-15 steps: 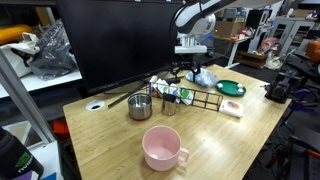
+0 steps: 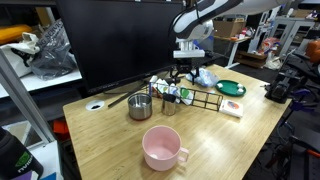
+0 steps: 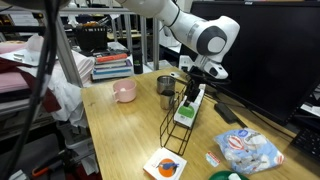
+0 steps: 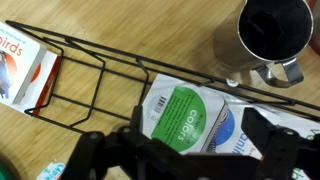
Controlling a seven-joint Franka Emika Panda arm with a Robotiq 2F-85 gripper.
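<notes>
My gripper is open above the black wire rack [image 4: 100, 62], with nothing held between its fingers. Below and between the fingers in the wrist view is a small book with a green "colors" cover [image 4: 183, 117], lying in the rack. Next to it in the rack is a blue-and-white "animals" book [image 4: 228, 128], partly covered by a finger. A "birds" book [image 4: 22, 68] lies flat by the rack's other end; exterior view 2 shows its orange cover [image 3: 166, 165] on the table.
Close to the rack stands a metal mug [image 4: 262, 38]. A steel pot [image 2: 140, 106] and pink cup [image 2: 163, 147] are farther off. A green plate [image 2: 231, 88] and plastic bag [image 3: 247, 151] lie near the rack. Bare table [image 2: 215, 150] stretches in front.
</notes>
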